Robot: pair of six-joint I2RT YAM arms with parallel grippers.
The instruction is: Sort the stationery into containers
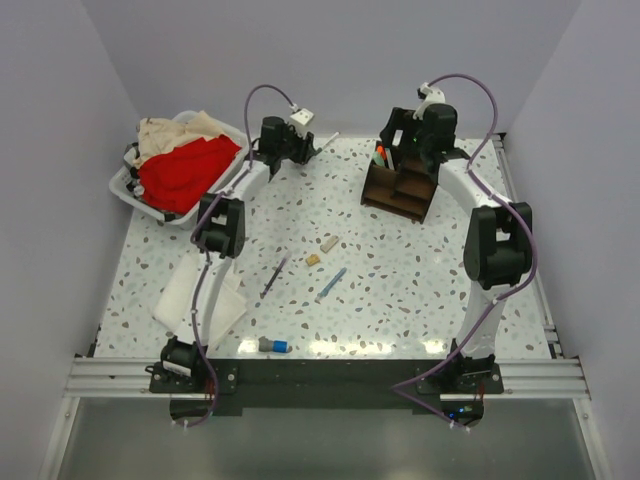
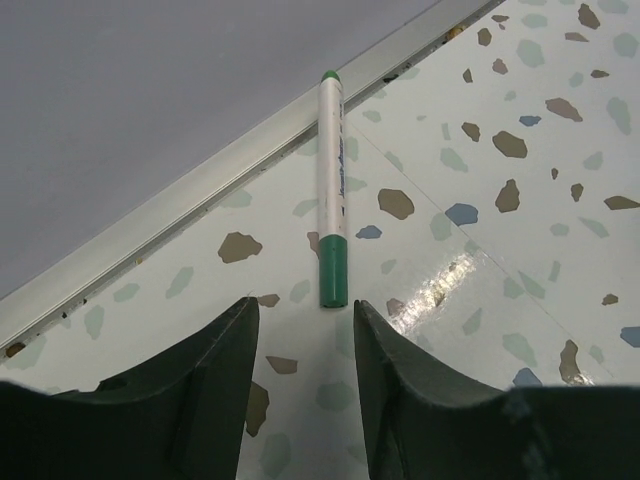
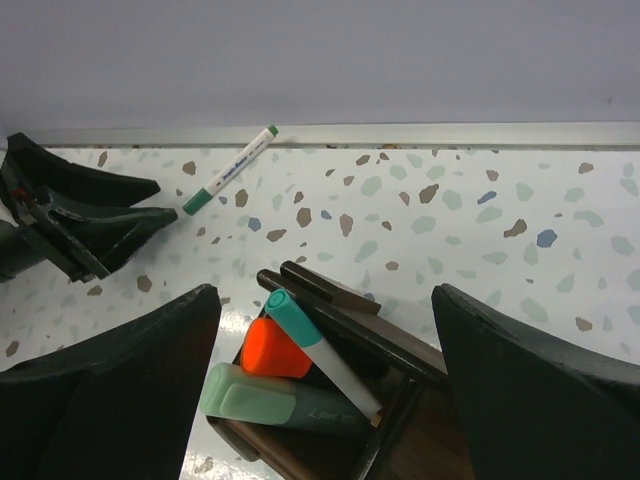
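Note:
A white marker with green cap lies on the table against the back edge, also in the right wrist view (image 3: 231,169). My left gripper is just short of its end, fingers apart with only table between them. My right gripper is open over the wooden organizer (image 1: 395,205), which holds a teal-capped marker (image 3: 335,365), an orange-topped item (image 3: 270,352) and a pale green highlighter (image 3: 250,398).
A white basin (image 1: 125,188) with red and beige cloths stands at the left. Several small items, including a blue pen (image 1: 331,285), lie mid-table. Papers (image 1: 200,305) lie at the front left. The right side is fairly clear.

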